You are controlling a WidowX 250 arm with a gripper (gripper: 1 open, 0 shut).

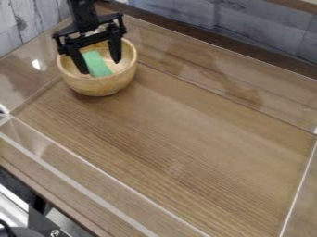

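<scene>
A tan round bowl [106, 85] sits at the upper left of the wooden table, with a green object [96, 65] lying inside it. My black gripper [95, 46] reaches down from the top into the bowl, its fingers open around or just over the green object. Whether they touch it I cannot tell.
The wooden table [186, 148] is clear to the right and front. A pale wall borders the top left, and raised edges run along the right and back.
</scene>
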